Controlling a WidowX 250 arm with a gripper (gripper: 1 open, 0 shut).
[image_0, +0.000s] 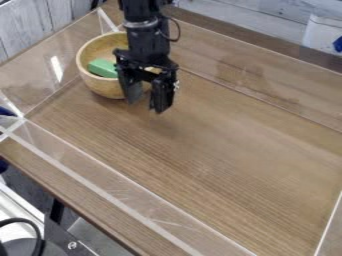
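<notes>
My dark gripper (147, 85) hangs from the top centre of the camera view, its fingers open over the right side of a tan round bowl (100, 50). A green object (102, 67) lies inside the bowl, left of the gripper. The fingertips are small and dark; whether they touch the bowl cannot be told.
A wide wooden table (214, 180) fills most of the view, with clear room to the right and in front. Dark cables lie at the lower left corner. A small blue-and-white object sits at the far right edge near the top.
</notes>
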